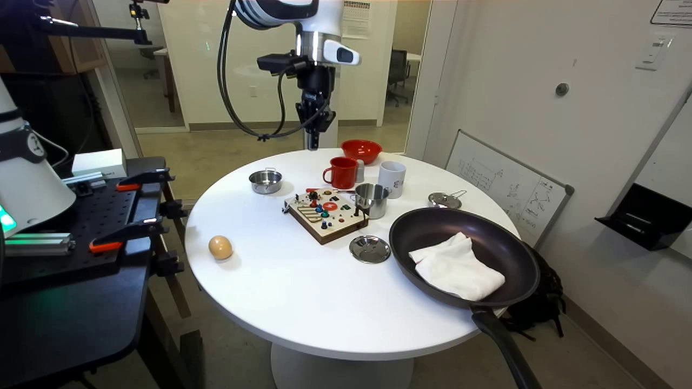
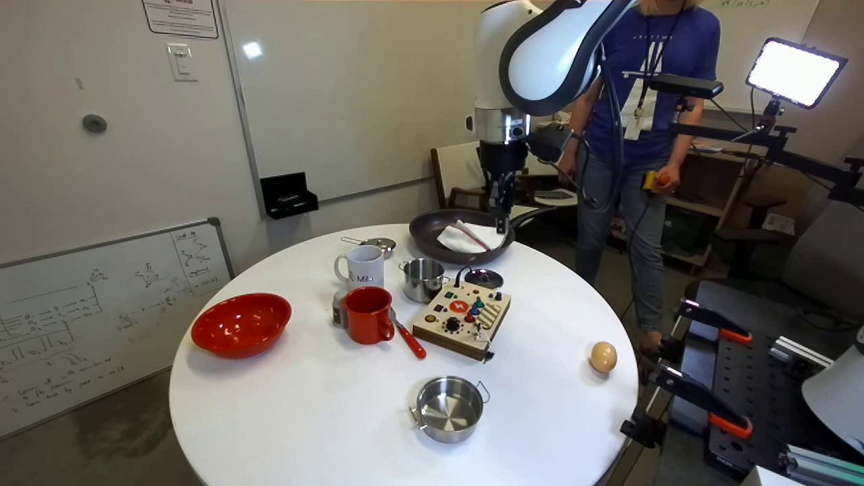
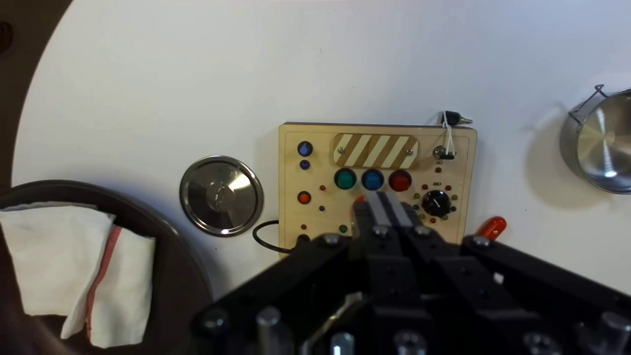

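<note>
My gripper is shut, with nothing showing between its fingers. It hangs well above the table, and in the wrist view its fingertips overlap the wooden board of switches and buttons (image 3: 378, 148), hiding the lower part of it. In exterior view 1 the gripper (image 1: 312, 143) is clear of every object. A folded white cloth (image 1: 457, 269) with a red stripe lies in the black frying pan (image 1: 499, 249). Beside the board rests a round steel lid (image 3: 222, 195).
A red mug (image 2: 368, 316), a white mug (image 2: 364, 267), a steel pot (image 2: 422, 281) and a red bowl (image 2: 241, 325) stand around the board. A small steel pan (image 2: 449, 410) and a brown egg-shaped object (image 2: 603, 357) sit apart. The table's front is bare except for the frying pan at the right.
</note>
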